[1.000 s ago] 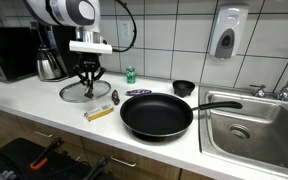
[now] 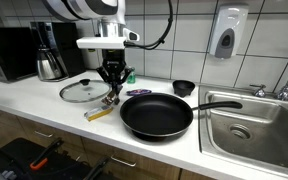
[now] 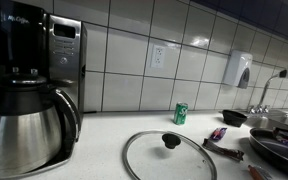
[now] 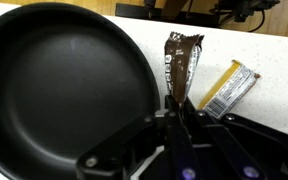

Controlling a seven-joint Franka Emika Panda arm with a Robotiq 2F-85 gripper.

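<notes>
In the wrist view a bar in a brown wrapper sticks out from between the fingertips of my gripper, which is shut on it. In exterior view 1 the gripper is above the counter, between the glass lid and the black pan. A yellow and silver wrapped bar lies on the counter beside the gripper, on the side away from the pan. The pan looks empty inside in the wrist view.
A glass lid lies left of the gripper. Behind stand a green can, a small dark bowl and a purple item. The pan's handle reaches over toward the sink.
My gripper has moved right in exterior view 1, from over the glass lid toward the pan. The pan, the lid and the yellow bar have stayed in place.
</notes>
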